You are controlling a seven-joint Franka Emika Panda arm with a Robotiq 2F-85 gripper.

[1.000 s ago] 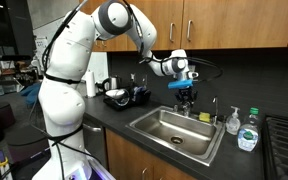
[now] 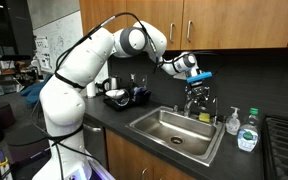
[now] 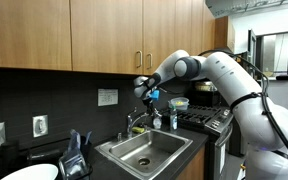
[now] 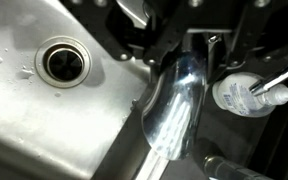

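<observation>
A shiny chrome piece (image 4: 174,115), which looks like part of the faucet, runs out from between the fingers of my gripper in the wrist view. The fingers appear shut on it, though their dark metalwork hides the contact itself. In the first exterior view, my gripper (image 2: 192,103) points down at the back rim of the sink (image 2: 144,124). The second exterior view has it small, near the counter's back. The sink's drain (image 4: 63,62) lies to the left in the wrist view.
A white soap bottle (image 2: 233,122) and a clear bottle with green (image 2: 248,133) stand right of the sink. Further right is the stove (image 2: 284,145). Left of the sink sits a dark dish rack (image 2: 122,98). Wooden cabinets (image 2: 239,22) hang above; the front-left counter is clear.
The gripper has moved to the right and its wrist has tilted, with the blue part higher and farther right than before. The bottles and sink look unmoved.
</observation>
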